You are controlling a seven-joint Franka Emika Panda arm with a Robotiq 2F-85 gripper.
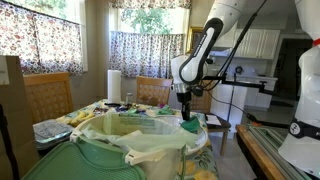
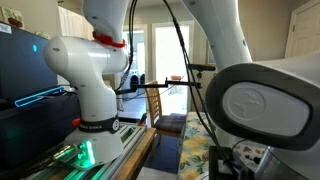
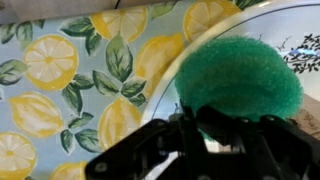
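Observation:
A green scouring sponge (image 3: pixel 240 75) fills the upper right of the wrist view, held by my gripper, whose dark fingers are shut on its lower edge. Behind it lies a white plate (image 3: pixel 170 90) with a dark printed pattern near its rim. In exterior view 1 the gripper (image 1: pixel 186 116) points down over the table, with the green sponge (image 1: pixel 190 125) just below it. Exterior view 2 has the fingers and sponge hidden behind the big white arm.
A lemon-print tablecloth (image 3: pixel 75 85) covers the table. A white bin with a bag liner (image 1: pixel 130 140) and a green board (image 1: pixel 85 162) fill the near side. A paper towel roll (image 1: pixel 114 87) stands farther back.

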